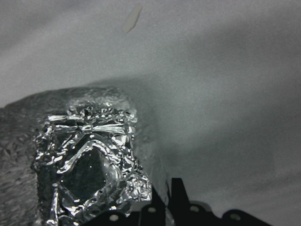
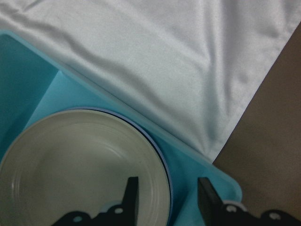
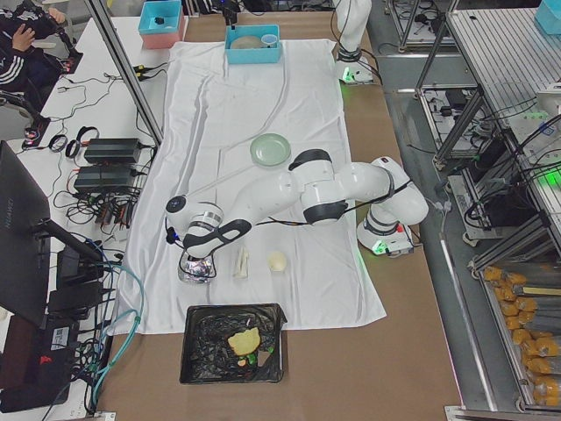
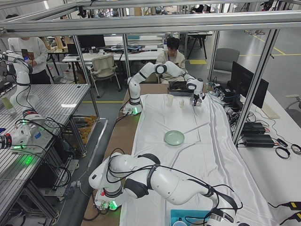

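A crumpled silver foil packet [image 3: 195,270] lies on the white cloth, partly under my left gripper in the camera left view. In the left wrist view, my left gripper is down at the right edge of the foil [image 1: 89,165], fingertips close together; whether they pinch it I cannot tell. My right gripper stands open over a blue bin [image 2: 207,169] holding a beige plate [image 2: 75,155], its fingers either side of the plate's rim.
A pale green plate [image 3: 270,149] lies mid-cloth. A pale strip [image 3: 242,261] and a small cream disc [image 3: 277,261] lie right of the foil. A black lined tray [image 3: 232,373] with bread stands beyond the cloth's edge.
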